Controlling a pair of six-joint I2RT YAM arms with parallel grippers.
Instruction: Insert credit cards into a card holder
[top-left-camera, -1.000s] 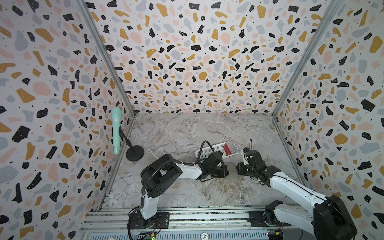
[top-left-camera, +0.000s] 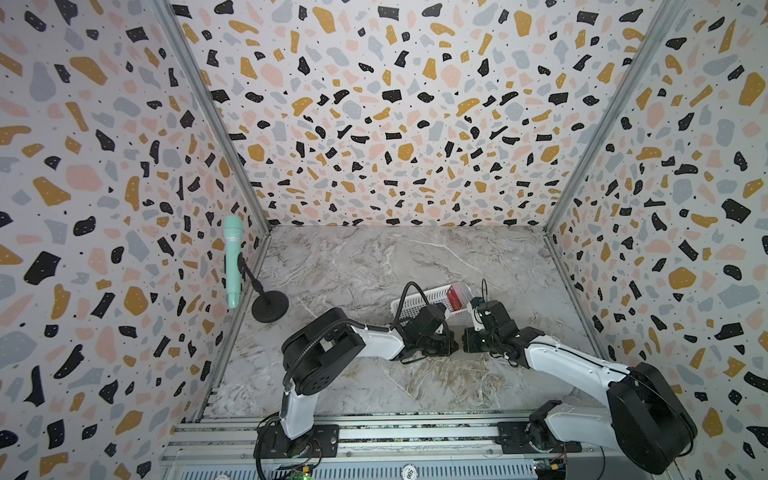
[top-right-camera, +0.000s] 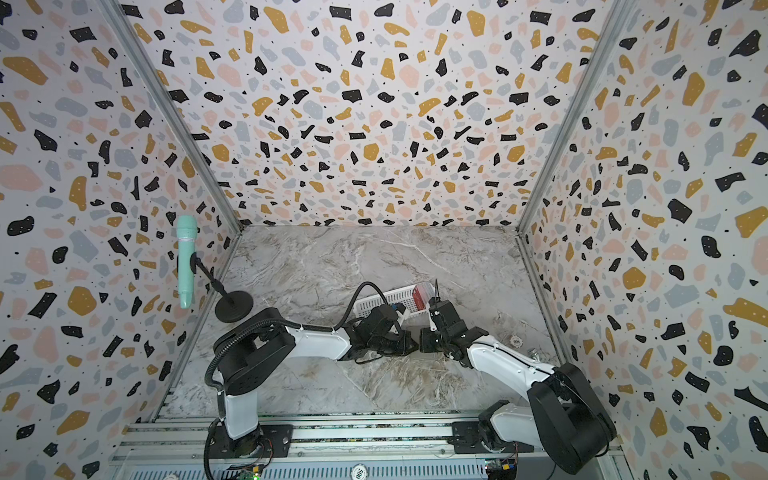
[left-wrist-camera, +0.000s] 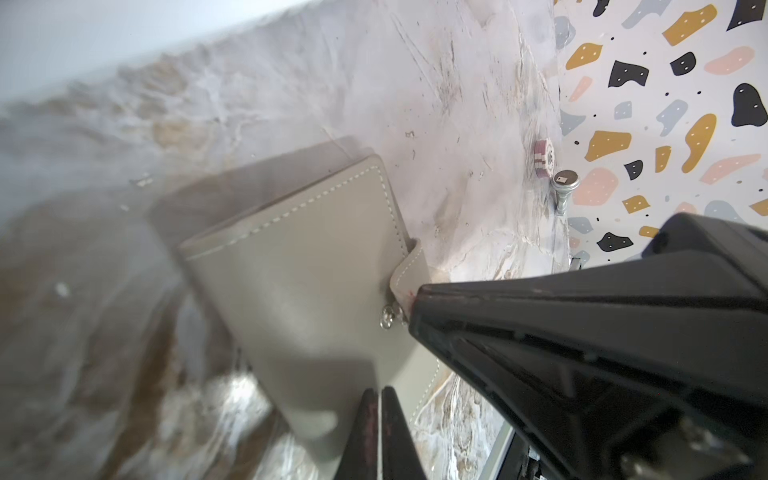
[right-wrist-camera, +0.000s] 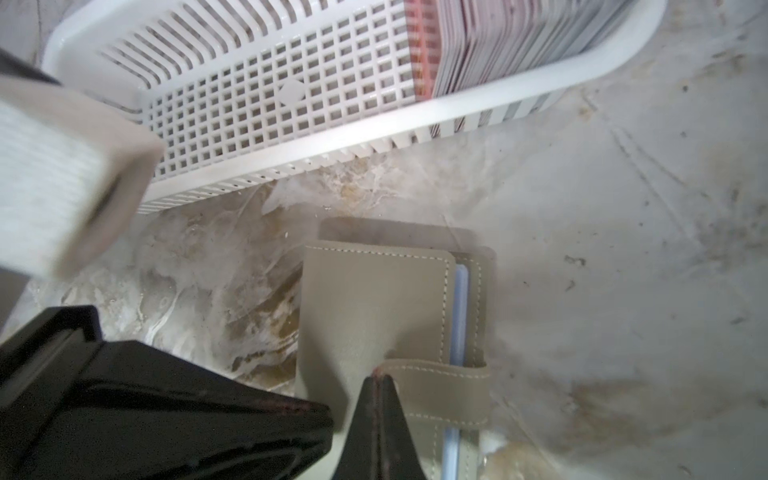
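The card holder (right-wrist-camera: 376, 304), grey-beige with white stitching, lies closed on the marble table, its strap (right-wrist-camera: 444, 392) folded over the front. A pale blue edge (right-wrist-camera: 459, 320) shows along its open side. My left gripper is shut over the holder, close to its lower part, with nothing visible between the fingers. From the other side, my right gripper is also shut, its tips at the strap's end; whether they press on it I cannot tell. Cards (right-wrist-camera: 520, 40) stand packed in the right end of a white basket (right-wrist-camera: 384, 124).
The basket stands just behind the holder. A green microphone (top-left-camera: 232, 260) on a black stand (top-left-camera: 270, 305) is at the left wall. Small objects (left-wrist-camera: 564, 184) sit near the right wall. The back of the table is bare.
My right gripper has moved left, closer to the left gripper and over the card holder. The left arm and the basket have stayed in place.
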